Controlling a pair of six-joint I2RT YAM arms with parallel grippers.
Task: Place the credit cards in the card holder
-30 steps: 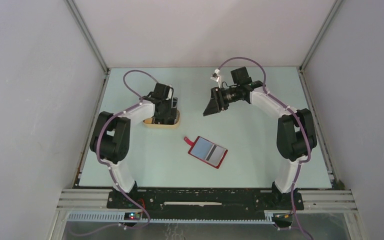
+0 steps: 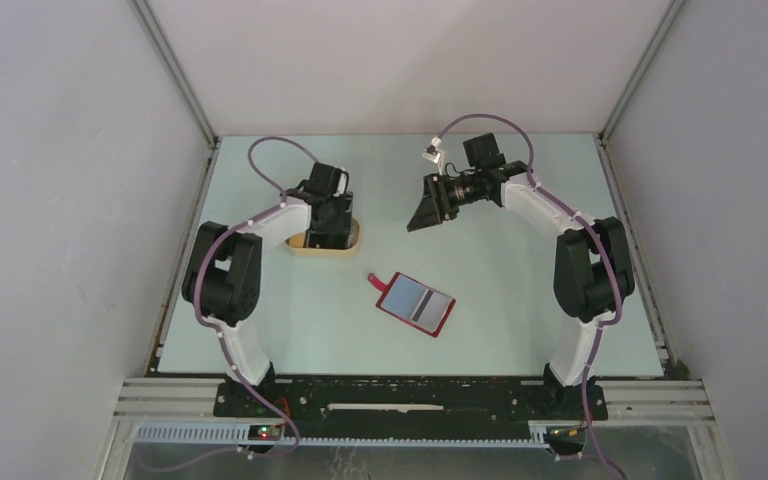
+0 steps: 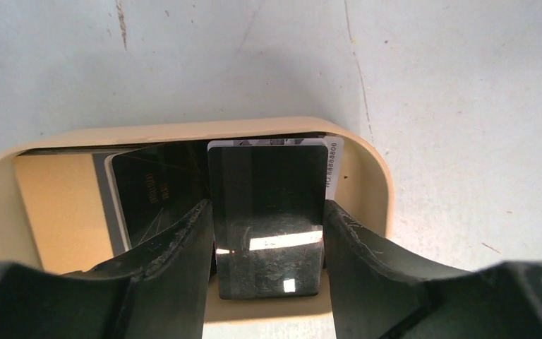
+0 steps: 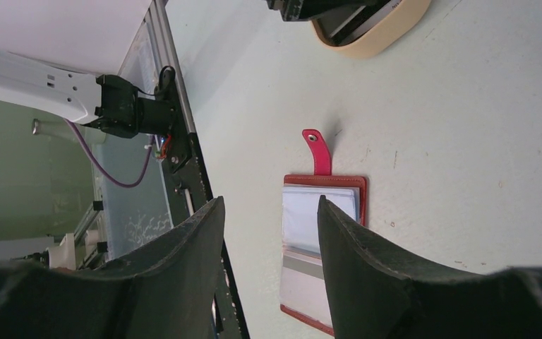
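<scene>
A beige tray [image 3: 353, 129] [image 2: 322, 251] holds several cards, among them a black card [image 3: 267, 205] on top, another dark card [image 3: 155, 191] and a gold one [image 3: 63, 205]. My left gripper is over the tray, its fingertips at the two side edges of the top black card; whether they grip it I cannot tell. The red card holder [image 2: 415, 303] [image 4: 323, 182] lies on the table at the front centre, with clear sleeves and a strap. My right gripper [image 2: 430, 205] hangs open above the table, right of the tray, with nothing between its fingers.
The white table [image 2: 510, 280] is clear around the holder and at the back centre. Walls enclose the table at the back and both sides.
My left gripper has shifted slightly over the tray in the top view. The right arm and the card holder look unchanged.
</scene>
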